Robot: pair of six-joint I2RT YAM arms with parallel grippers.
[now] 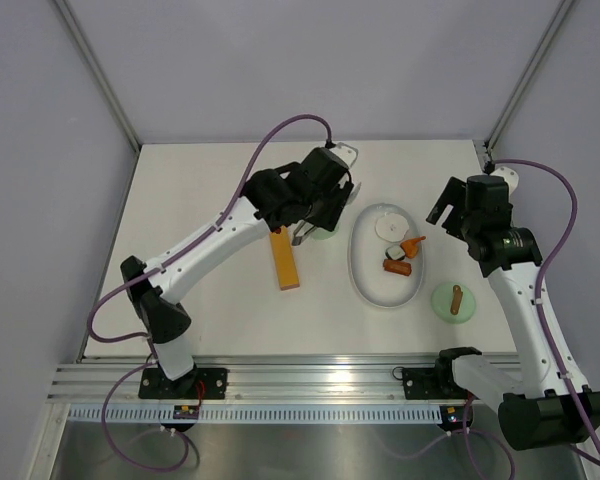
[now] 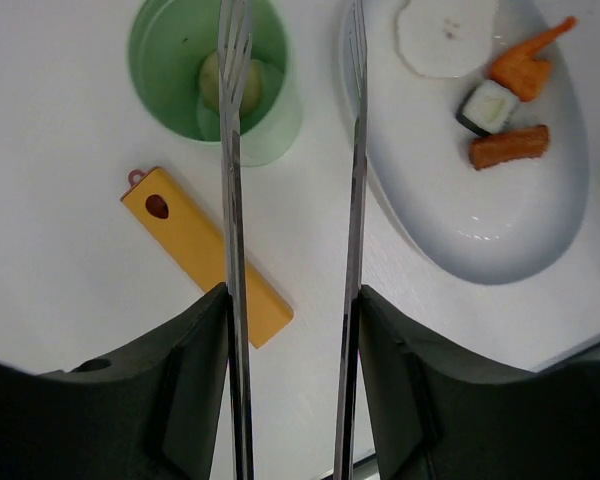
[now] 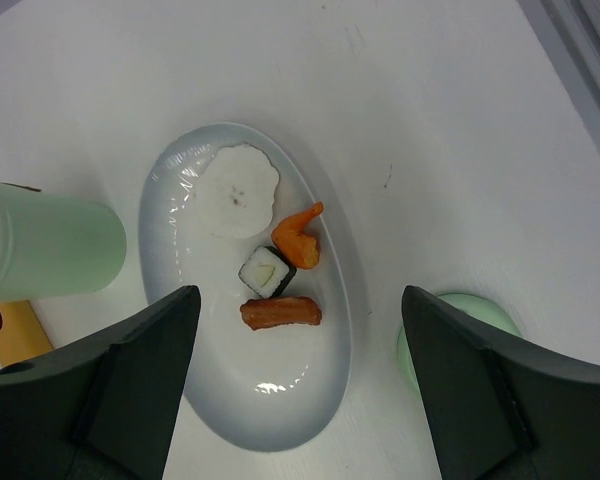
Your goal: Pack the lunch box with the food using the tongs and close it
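My left gripper (image 1: 325, 215) hangs over a pale green cup (image 2: 270, 140), part open with nothing seen between its long metal fingers. A round pale item sits inside the cup. An oval plate (image 1: 370, 280) holds a white disc (image 3: 235, 190), an orange shrimp-like piece (image 3: 298, 240), a sushi piece (image 3: 267, 271) and a brown piece (image 3: 280, 312). My right gripper (image 1: 445, 207) stands open above and right of the plate, empty.
A yellow bar-shaped box (image 1: 285, 262) lies left of the plate. A green round dish (image 1: 442, 305) with a brown piece on it sits at the right. The table's left part is clear.
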